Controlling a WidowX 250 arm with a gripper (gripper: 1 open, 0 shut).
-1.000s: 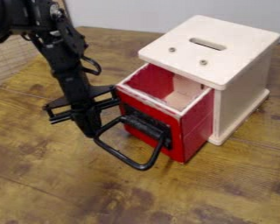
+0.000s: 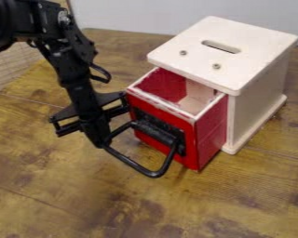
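Note:
A white wooden cabinet (image 2: 251, 74) with a slotted top holds a red drawer (image 2: 204, 139) that is pulled out, its inside empty as far as I can see. A black bar handle (image 2: 152, 172) juts from the drawer's front. My black gripper (image 2: 100, 130) is at the left end of that handle, beside the drawer's front left. Its fingers look closed, but whether anything is between them is hard to make out.
The wooden table (image 2: 52, 195) is clear in front and to the right. The arm reaches in from the upper left.
The gripper has shifted very slightly, and the drawer with its handle looks marginally moved; otherwise little differs.

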